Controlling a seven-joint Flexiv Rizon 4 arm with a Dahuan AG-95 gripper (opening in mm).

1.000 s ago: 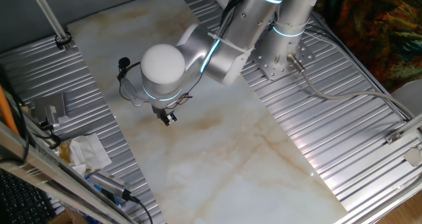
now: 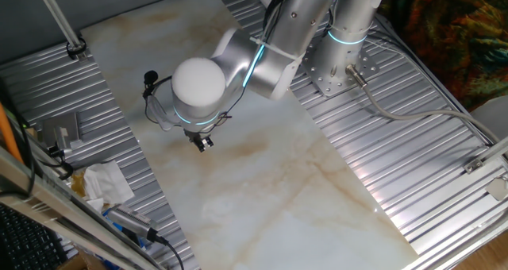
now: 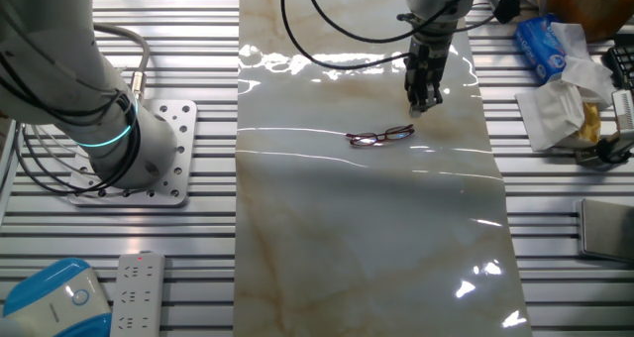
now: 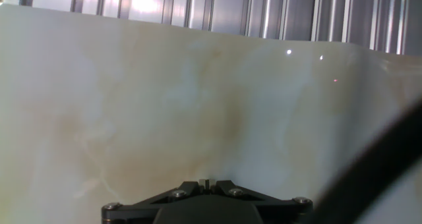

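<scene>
A pair of dark-red-framed glasses (image 3: 380, 137) lies on the marbled sheet (image 3: 337, 248), seen plainly in exterior view 2. My gripper (image 3: 424, 109) points down just beyond the right end of the glasses, apart from them in that view. In exterior view 1 the gripper (image 2: 206, 144) hangs over the sheet below the white-capped wrist, where the glasses are hard to pick out. The wrist view has the gripper at its bottom edge, fingertips together and nothing visible between them. No glasses show in that view.
Tissue packs (image 3: 551, 114) and a metal box (image 3: 606, 228) sit past the sheet's right edge. A power strip (image 3: 138, 295) and a blue-white case (image 3: 61, 299) lie on the slats at left. Most of the sheet is bare. A dark cable (image 4: 379, 161) crosses the wrist view.
My wrist has shifted very slightly toward the lower right in exterior view 1. The gripper's tip stays nearly in place, and nothing else has visibly moved.
</scene>
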